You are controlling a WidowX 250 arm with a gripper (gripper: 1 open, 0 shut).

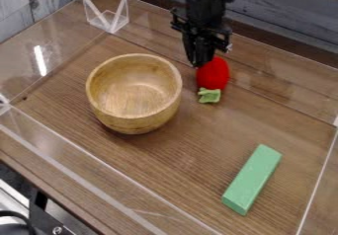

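Observation:
My gripper (pixel 197 55) hangs from the top centre, black, shut, with nothing visible between its fingers. Its tips are just above and left of a red object (pixel 212 73), which has a light green part (pixel 209 96) at its lower end. Left of these is a large tan bowl (pixel 106 93), empty.
A long green block (pixel 252 177) lies at the lower right. A clear, angular object (pixel 111 17) stands at the upper left. The wooden table (pixel 145 180) is mostly free in the lower middle and on the right.

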